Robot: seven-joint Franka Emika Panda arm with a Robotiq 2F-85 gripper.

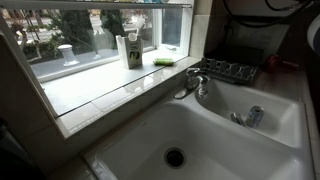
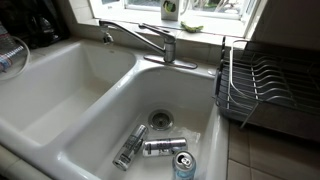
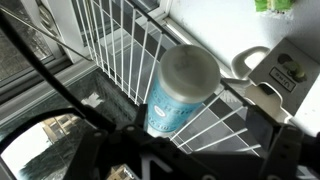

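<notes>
In the wrist view my gripper is open, its dark fingers point(image 3: 265, 129) apart along the lower part of the picture. Beyond them stands a round container point(image 3: 188, 78) with a pale top and a teal band. Nothing shows clasped by the fingers, and the distance to the container is hard to judge. Neither exterior view shows the gripper. Three cans lie or stand in one sink basin: two silver ones and a light blue can point(image 2: 184, 165) with a silver top.
White wire bars point(image 3: 112, 45) run beside the container. A carton point(image 3: 288, 72) is close on the right. The faucet point(image 2: 165, 40) rises behind the basins, with a dish rack point(image 2: 275, 85) to the right. The other basin point(image 1: 150, 145) is empty. A green item point(image 1: 163, 61) lies on the windowsill.
</notes>
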